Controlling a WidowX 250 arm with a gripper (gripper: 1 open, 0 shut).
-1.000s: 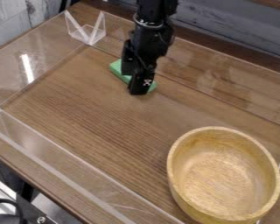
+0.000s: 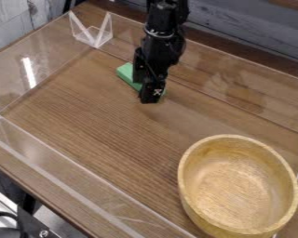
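The black robot arm reaches down from the top centre to a green block (image 2: 131,77) on the wooden table. My gripper (image 2: 151,91) is low over the block's right part, covering some of it. Its fingers are dark and small in this view, and the block is partly hidden behind them.
A pale oval container (image 2: 237,146) fills the lower right of the table. A clear plastic piece (image 2: 92,28) sits at the upper left, and another lies at the left edge. The middle and lower left are bare wood.
The arm and gripper have shifted slightly from a second ago, and are still at the green block. The block and container look to be in about the same places.
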